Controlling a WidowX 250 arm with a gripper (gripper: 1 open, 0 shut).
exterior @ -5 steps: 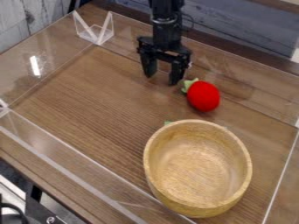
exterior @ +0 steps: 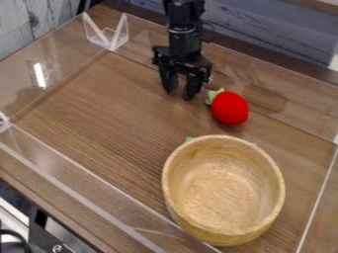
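My gripper (exterior: 183, 77) is at the upper middle of the camera view, a dark arm reaching down from the top edge, its fingers low over the wooden table. It stands open, with nothing between the fingers. A red round object (exterior: 228, 109), with some green at its upper left, sits just to the right and front of the gripper. A large cream bowl (exterior: 222, 222) stands at the lower right, with a small green bit at its back edge.
The wooden table (exterior: 93, 128) is clear on the left and middle. A wall runs along the back. Clear pieces show at the left edge, and dark items at the lower left corner.
My gripper has come slightly lower and nearer over the last second. The red object and the bowl have stayed in place.
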